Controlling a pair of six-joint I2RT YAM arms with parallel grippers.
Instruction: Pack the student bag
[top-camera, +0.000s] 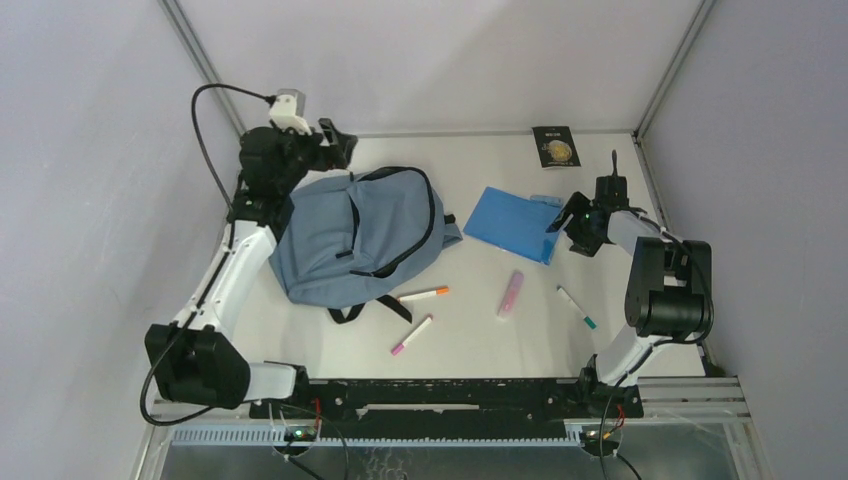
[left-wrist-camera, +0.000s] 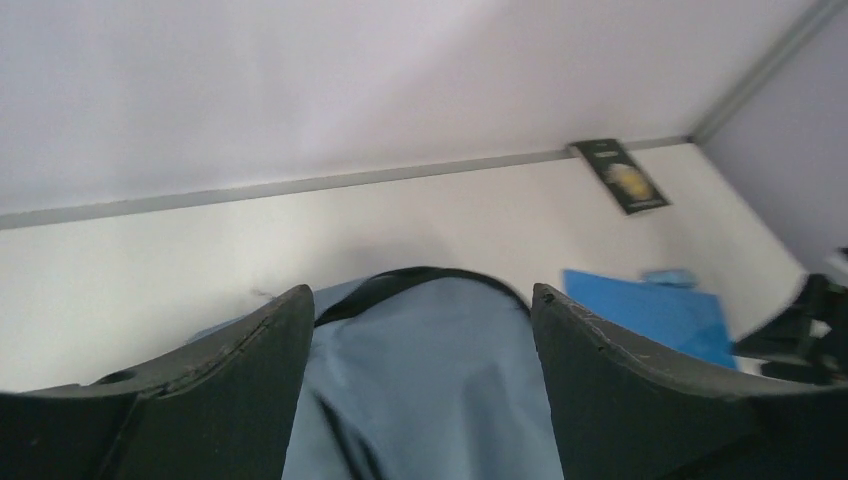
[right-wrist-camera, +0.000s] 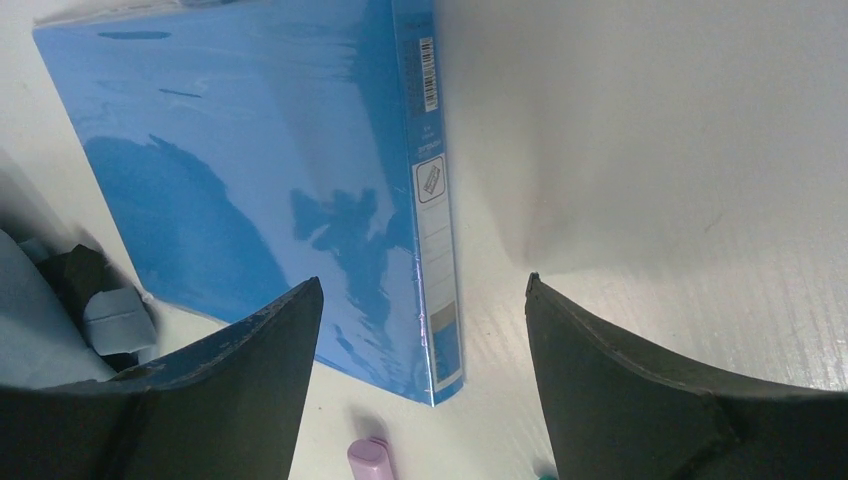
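Observation:
The grey-blue backpack (top-camera: 355, 250) lies on the left half of the table, its flap folded down over the compartment. My left gripper (top-camera: 337, 147) is raised above its back edge, fingers apart with nothing between. My right gripper (top-camera: 565, 225) hangs open at the right edge of the blue folder (top-camera: 505, 225). A black booklet (top-camera: 556, 147) lies at the back right. In front are an orange-capped marker (top-camera: 423, 294), a pink-capped marker (top-camera: 412, 334), a teal-capped marker (top-camera: 576, 307) and a pink case (top-camera: 509, 294).
Walls bound the white table (top-camera: 480, 350) at the back and sides. Black straps hang from the backpack's front toward the markers. A pink case and a teal-capped marker lie between the folder and the front edge.

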